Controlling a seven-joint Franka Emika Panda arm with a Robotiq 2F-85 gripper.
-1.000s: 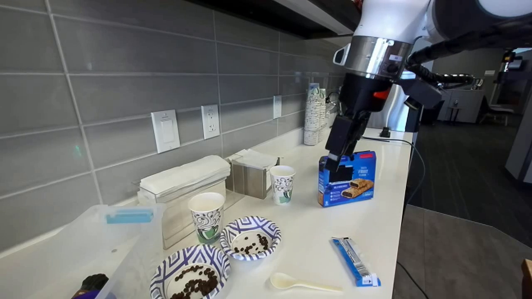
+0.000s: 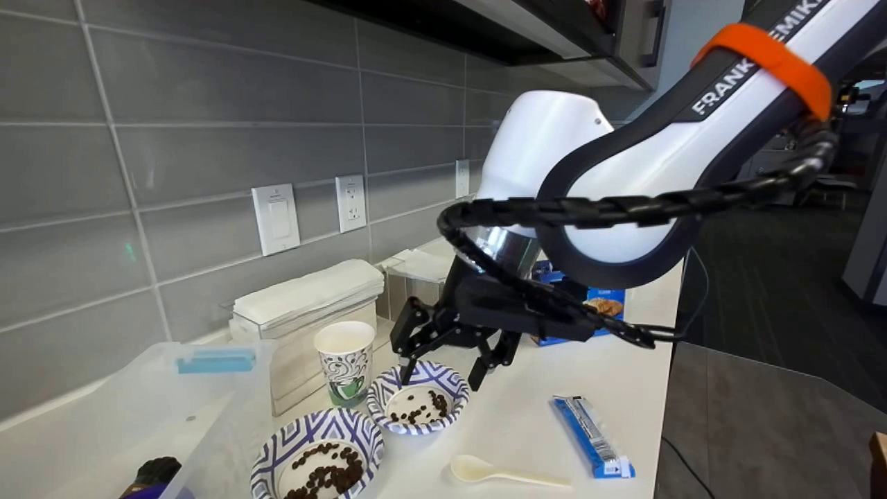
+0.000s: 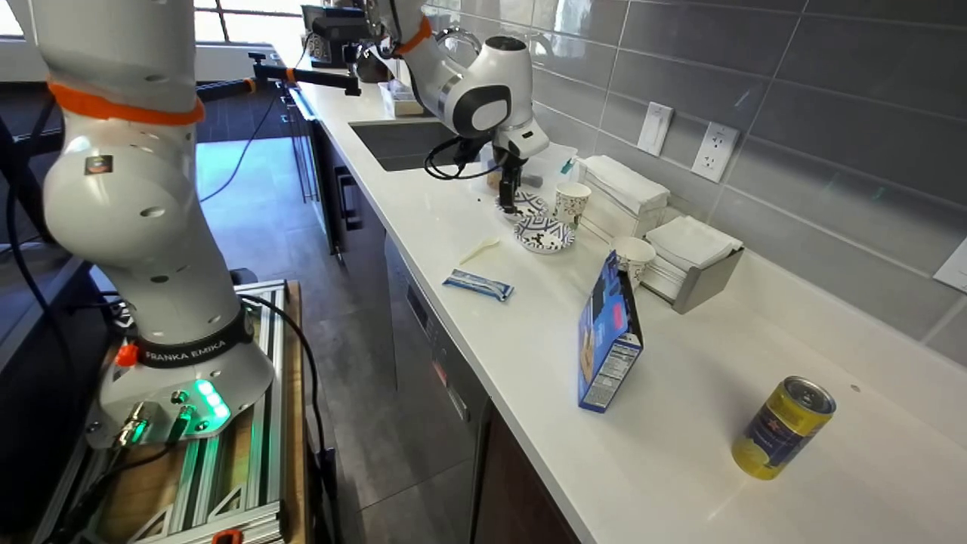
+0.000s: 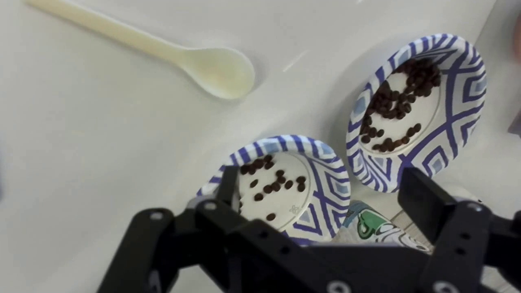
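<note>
Two paper bowls with a blue-purple pattern stand side by side on the white counter. The fuller bowl holds many dark beans; the other bowl has fewer, scattered over its bottom. My open gripper is low over this second bowl, its two fingers apart. In the wrist view the left finger covers part of the sparser bowl's rim, while the right finger lies past its other side. Nothing is gripped. Whether a finger touches the rim cannot be told. A pale spoon lies clear of the bowls.
Close behind the bowls stand a patterned paper cup and napkin holders. A clear plastic bin is at the left. A blue wrapped bar, a blue box and a yellow can also occupy the counter.
The gripper has come from in front of the blue box, toward the camera and down, to the sparser bowl. Bowls, spoon and wrapped bar stay where they were.
</note>
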